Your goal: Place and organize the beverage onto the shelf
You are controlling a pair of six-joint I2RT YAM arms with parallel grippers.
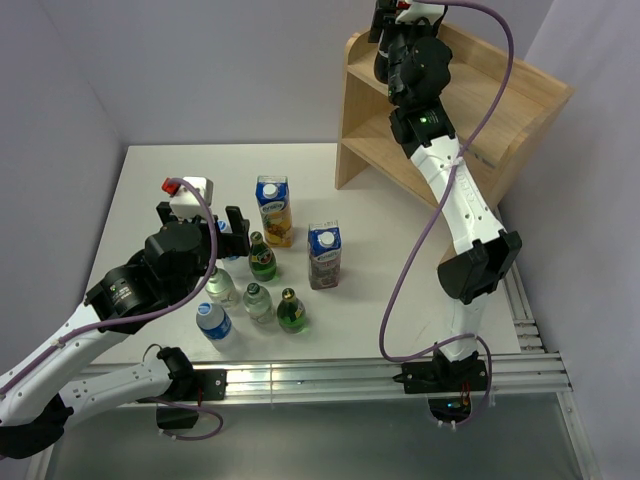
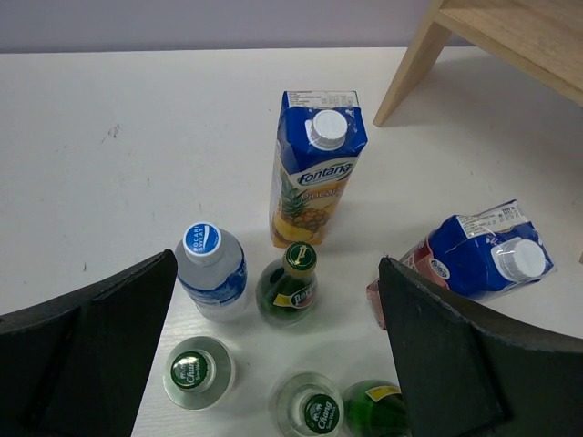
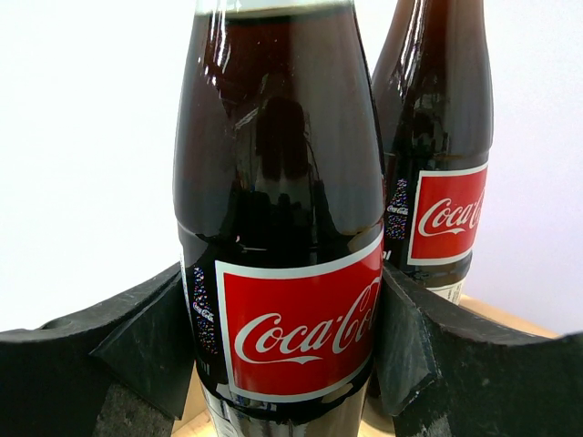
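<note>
At the top of the wooden shelf (image 1: 500, 110), my right gripper is shut on a Coca-Cola bottle (image 3: 278, 173); a second Coca-Cola bottle (image 3: 433, 209) stands just behind it to the right. My left gripper (image 1: 205, 220) is open above the drinks on the table, nothing between its fingers. Below it are a pineapple juice carton (image 2: 310, 200), another blue-topped carton (image 2: 483, 255), water bottles (image 1: 213, 320), green bottles (image 1: 291, 313) and clear Chang bottles (image 1: 258, 305).
The white table (image 1: 400, 310) is clear to the right of the cartons and at the back left. The shelf's lower board looks empty where visible. Walls enclose the workspace at back and sides.
</note>
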